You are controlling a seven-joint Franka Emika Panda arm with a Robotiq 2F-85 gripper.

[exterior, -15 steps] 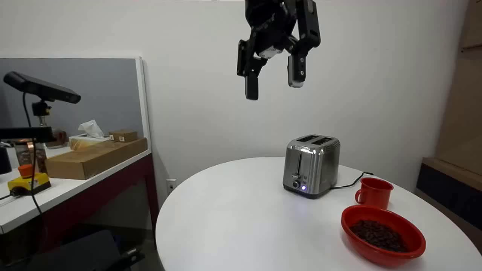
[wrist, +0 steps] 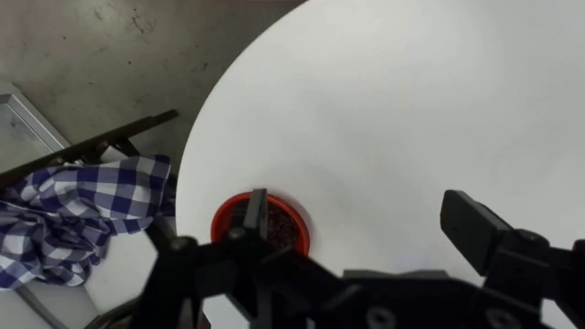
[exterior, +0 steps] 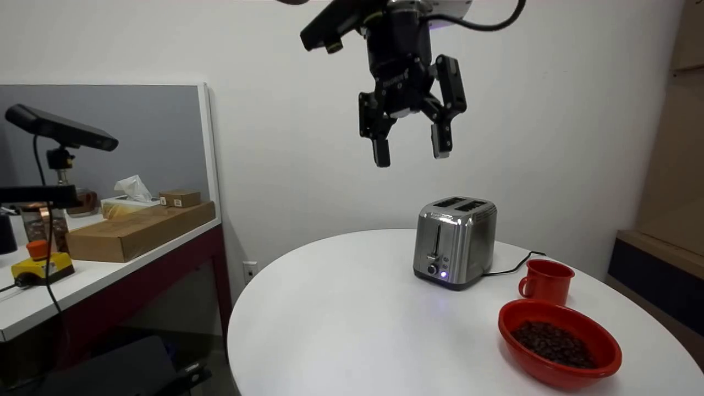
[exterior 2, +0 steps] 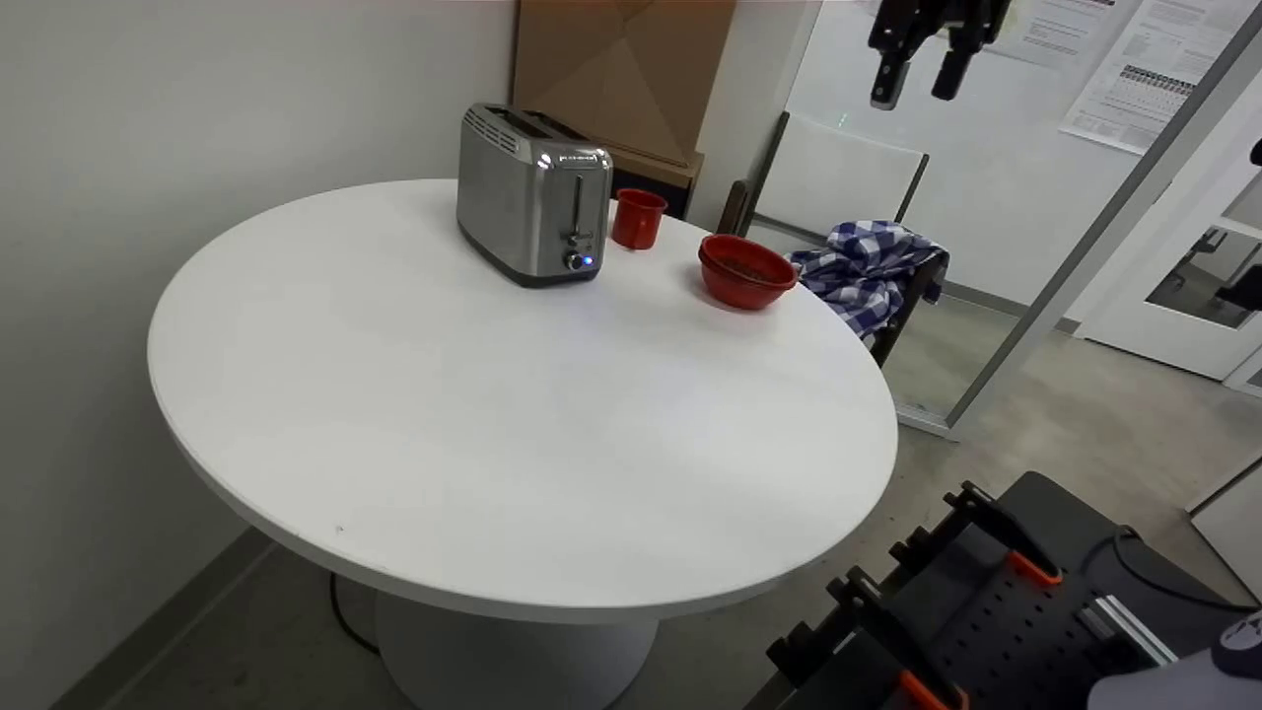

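Note:
High above the table, my gripper (exterior: 412, 158) stands open, its two fingers well apart and nothing between them. In exterior view 2 the gripper (exterior 2: 920, 95) shows near the top right edge, far above the tabletop. A red bowl (exterior: 597, 330) holding dark beans (exterior: 555, 344) rests on the right of the table. Behind it stands an upright red mug (exterior: 551, 280) with its handle toward the left. A silver toaster (exterior: 455, 241) with a lit button sits farther back. From the wrist, one finger partly covers the red bowl (wrist: 303, 233).
The round white table (exterior 2: 473, 438) is bare over its middle and left. A cord (exterior: 515, 269) runs behind the toaster. A checkered cloth (wrist: 96, 203) hangs on a chair beside the table edge. Boxes stand on the side desk (exterior: 39, 303).
My gripper has come lower and slightly to the right in exterior view 1, with more of the arm now visible above it. It stays open. The table objects have not moved.

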